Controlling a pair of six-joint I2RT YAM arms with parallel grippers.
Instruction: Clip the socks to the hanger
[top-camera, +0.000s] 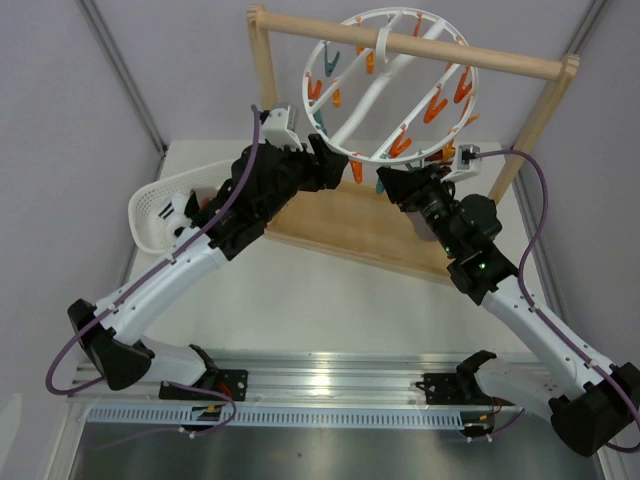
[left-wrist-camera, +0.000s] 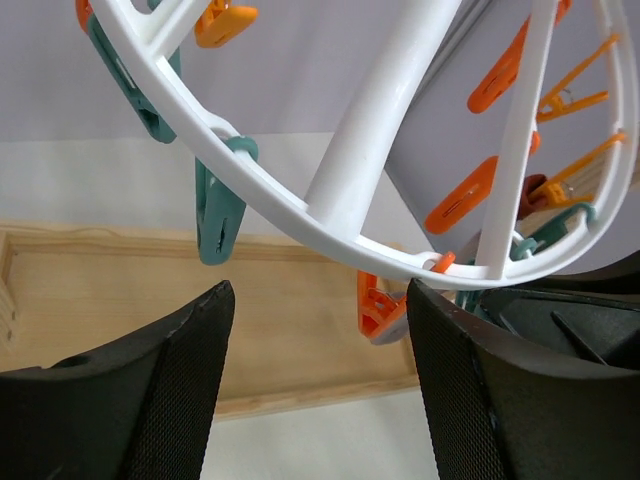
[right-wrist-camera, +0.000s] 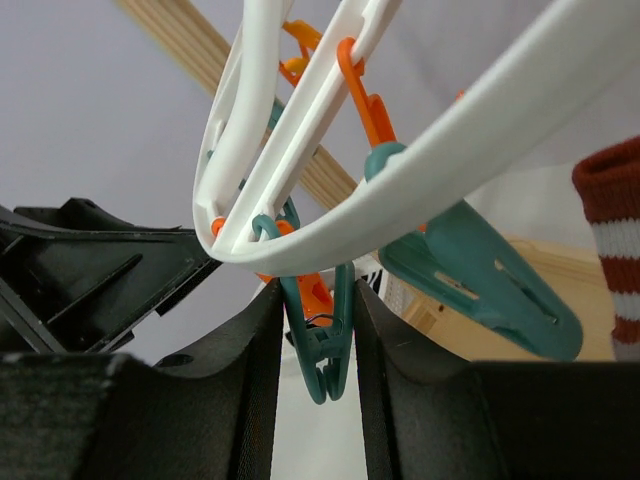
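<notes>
The white round hanger (top-camera: 350, 120) with orange and teal clips hangs from a wooden rack. In the left wrist view a teal clip (left-wrist-camera: 220, 210) dangles from the rim above the space between my left gripper (top-camera: 325, 165) fingers, which stand apart with nothing between them. My right gripper (top-camera: 395, 178) is shut on a teal clip (right-wrist-camera: 315, 335) under the rim. A red-and-white striped sock (right-wrist-camera: 625, 250) shows at the right of the right wrist view. Socks also lie in the white basket (top-camera: 150, 215).
A wooden tray (top-camera: 340, 230) lies beneath the hanger on the white table (top-camera: 260, 310). The rack's posts (top-camera: 530, 130) stand either side. The front of the table is clear.
</notes>
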